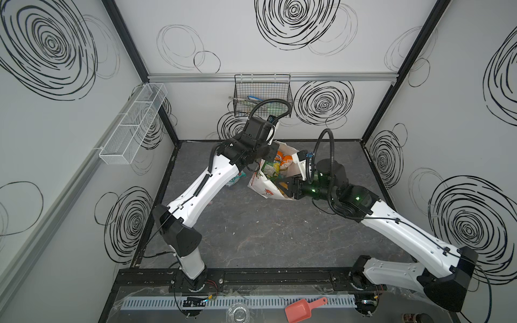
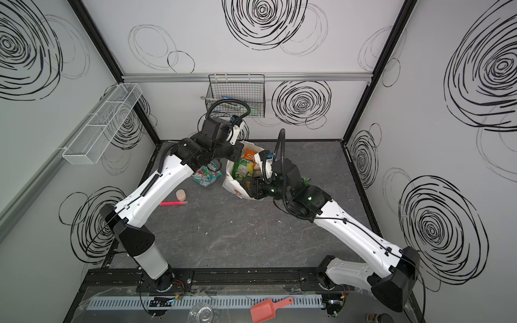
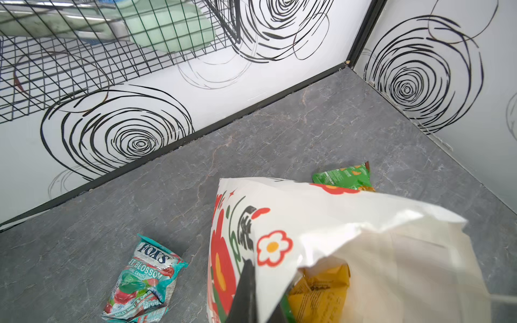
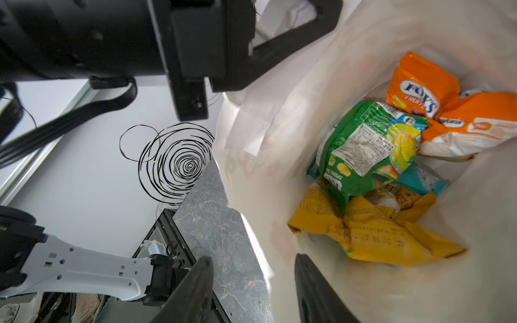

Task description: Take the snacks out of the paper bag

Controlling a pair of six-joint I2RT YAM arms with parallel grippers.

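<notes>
The white paper bag (image 3: 344, 215) is held up by my left gripper, shut on its edge. Inside are a green snack pack (image 4: 366, 145), orange Fox's packs (image 4: 420, 86) and mustard-yellow packs (image 4: 377, 231). My right gripper is at the bag's near opening, fingers apart with the bag's edge between them. A teal Fox's pack (image 3: 140, 280) lies outside on the left, and a green pack (image 3: 339, 176) lies right of the bag.
A pink stick (image 2: 173, 203) and small pink round object (image 2: 181, 195) lie left of the bag. Wire baskets (image 1: 264, 97) hang on the back and left walls. The front of the table is clear.
</notes>
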